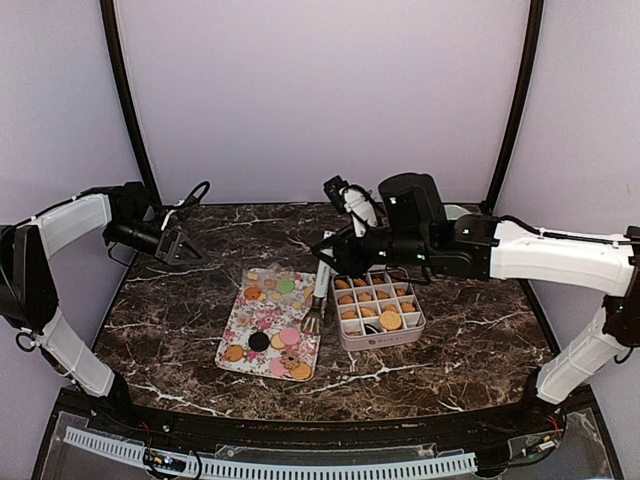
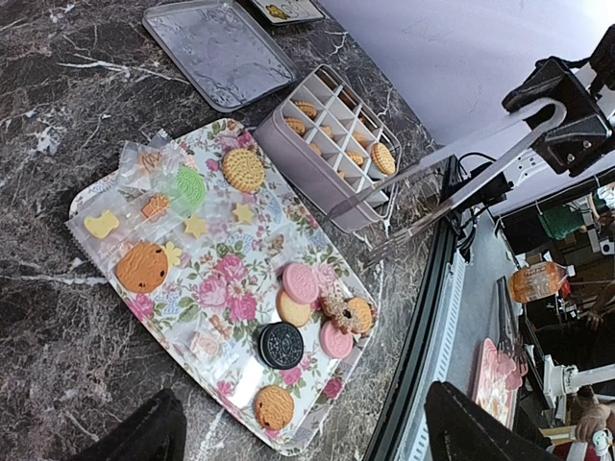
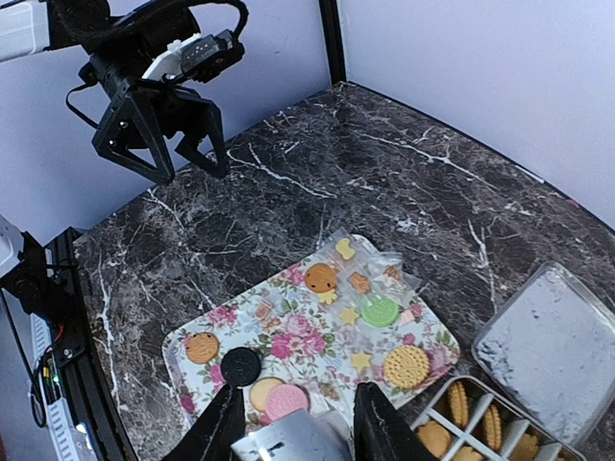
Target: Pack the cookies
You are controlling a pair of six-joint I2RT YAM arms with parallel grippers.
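My right gripper [image 1: 340, 255] holds long metal tongs [image 1: 322, 295] upright, their tips over the right edge of the floral board [image 1: 240, 330]. The board carries cookies in several shapes and colours, among them a black one [image 2: 281, 345], pink ones and a green one, some apparently in clear wrappers. Right of it stands the divided box [image 1: 380, 338], with cookies in its compartments. In the left wrist view the tong arms [image 2: 437, 216] hang apart, with no cookie visible between them. My left gripper [image 1: 175, 250] waits open and empty at the left, above the table.
A clear lid or tray [image 2: 216, 53] lies behind the box, with another flat item [image 2: 283, 8] beyond it. The marble table is clear at the left of the board and at the back left.
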